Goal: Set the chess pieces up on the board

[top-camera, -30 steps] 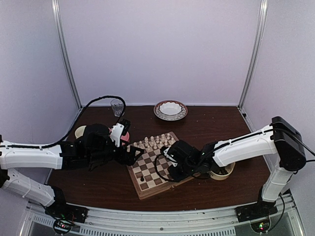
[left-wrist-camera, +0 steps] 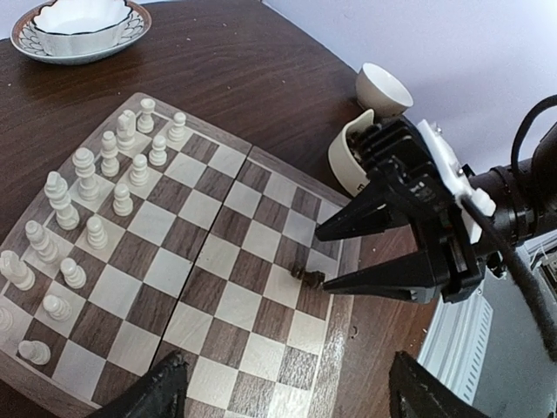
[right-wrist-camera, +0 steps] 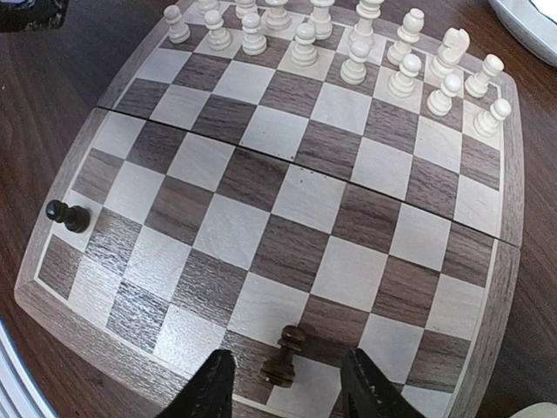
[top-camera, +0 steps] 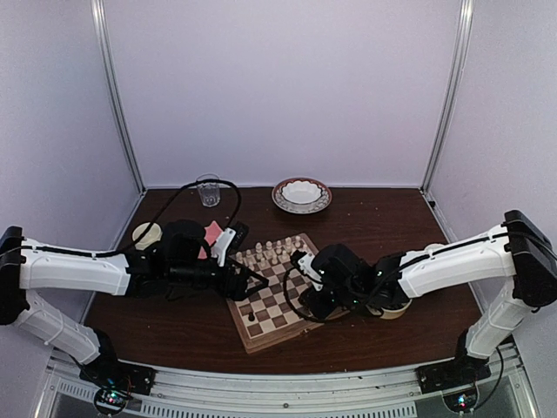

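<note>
White pieces stand in two rows on the far side of the chessboard (top-camera: 274, 300). A dark piece (right-wrist-camera: 285, 355) lies on its side on the near squares, between the lines of my right gripper's (right-wrist-camera: 285, 383) spread fingers. Seen from the left wrist, that dark piece (left-wrist-camera: 306, 277) is beside the lower fingertip of the right gripper; no grip on it shows. A black pawn (right-wrist-camera: 68, 215) is upright near the board's left edge. Above the board's left part, my left gripper is open and empty.
A cream bowl (left-wrist-camera: 348, 157) with dark contents stands right of the board, a smaller bowl (left-wrist-camera: 383, 90) behind it. A white bowl on a patterned plate and a glass (top-camera: 208, 190) stand at the back. A pink item (top-camera: 212, 233) lies behind the left arm. Both arms are close together over the board.
My left gripper has moved right, farther over the board. The right arm shifted right a little. The standing black pawn has stayed put.
</note>
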